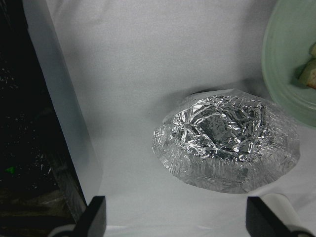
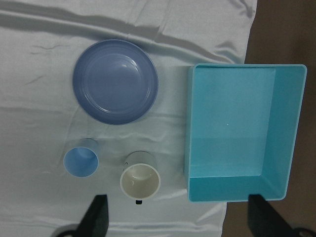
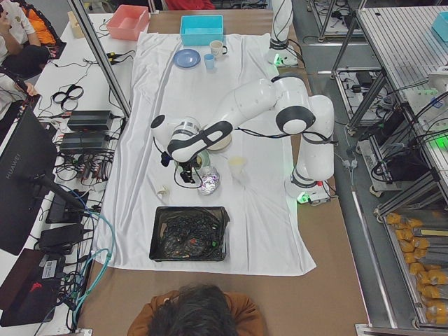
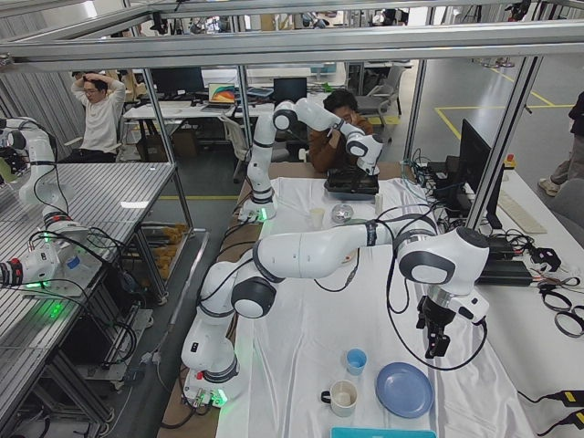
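My left gripper (image 3: 186, 172) hangs just above a crumpled foil-wrapped item (image 1: 222, 131) beside a green bowl (image 3: 203, 158). In the left wrist view its fingertips stand wide apart with the foil between and beyond them, not held; the bowl (image 1: 281, 54) with yellowish pieces is at the upper right. My right gripper (image 4: 434, 336) is open above the far end of the cloth, near a blue plate (image 2: 115, 82), a blue cup (image 2: 81, 161), a white mug (image 2: 140, 182) and a turquoise bin (image 2: 232, 128).
A black bin (image 3: 189, 253) with dark contents lies at the near end of the cloth. A pale cup (image 3: 236, 166) stands right of the foil, and a cream plate, mostly hidden by my left arm, lies behind. The left side of the cloth is fairly clear.
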